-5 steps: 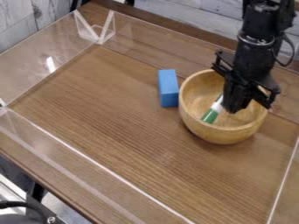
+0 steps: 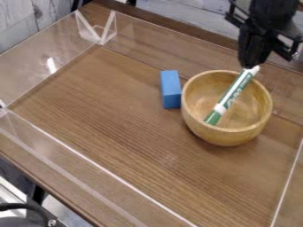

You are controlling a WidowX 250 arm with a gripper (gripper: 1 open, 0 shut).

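Observation:
The black gripper [image 2: 258, 47] is at the top right, above the tan bowl [image 2: 225, 118]. A white and green stick [image 2: 231, 95] leans in the bowl, upper end toward the gripper and just below it. I cannot tell whether the fingers touch it or how far they are apart. A blue block [image 2: 171, 89] lies left of the bowl.
The wooden table [image 2: 101, 133] is clear at the left and front. A clear plastic piece [image 2: 101, 27] stands at the upper left. Dark cables lie at the lower left edge.
The gripper has moved up from over the bowl, uncovering more of the stick, which now reaches higher toward the bowl's back rim.

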